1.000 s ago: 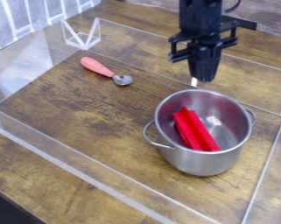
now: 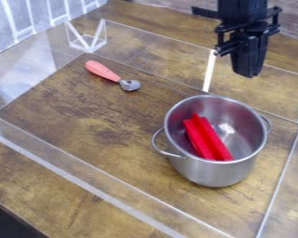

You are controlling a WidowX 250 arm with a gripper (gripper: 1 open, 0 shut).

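Note:
My black gripper (image 2: 248,58) hangs at the top right, above and behind a steel pot (image 2: 221,172), its fingers pointing down and looking shut, with nothing visible between them. The pot has two side handles and holds red bar-shaped pieces (image 2: 206,138), lying lengthwise inside. A spoon with a salmon handle (image 2: 103,71) and a round metal head lies on the wood surface at the upper left, well apart from the pot.
Clear low walls border the wooden work area (image 2: 77,125). A small clear triangular brace (image 2: 86,39) stands at the back left corner, near a grey-and-white brick-patterned wall at the top left. The left and middle of the board are mostly clear.
The gripper has moved up and to the right, away from just above the back of the pot. The pot, red pieces and spoon look unchanged.

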